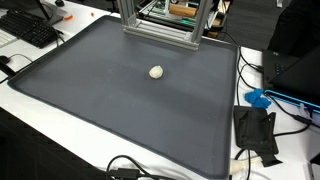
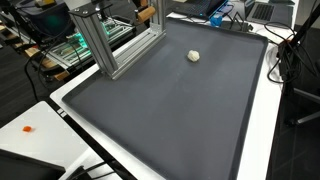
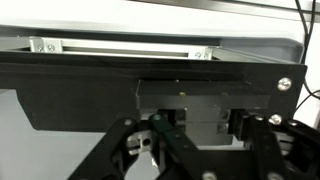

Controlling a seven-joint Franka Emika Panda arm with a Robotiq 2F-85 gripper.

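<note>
In the wrist view my gripper is at the front of a long black panel (image 3: 80, 97). Its fingers are closed on a dark, block-like handle piece (image 3: 204, 90) that lies across the panel. What lies behind the fingers is hidden. Beyond the panel's upper edge, a narrow bright metal rail shows between two brackets (image 3: 46, 45). A small whitish round object (image 1: 156, 72) rests on the grey mat (image 1: 120, 115), apart from everything else. Neither exterior view shows the gripper.
A metal frame (image 1: 165, 35) stands at the mat's back edge in exterior view 1. To the right lie a blue item (image 1: 257, 98), a black item (image 1: 255, 132) and cables. A keyboard (image 1: 28, 28) sits at the left. Most of the mat is bare.
</note>
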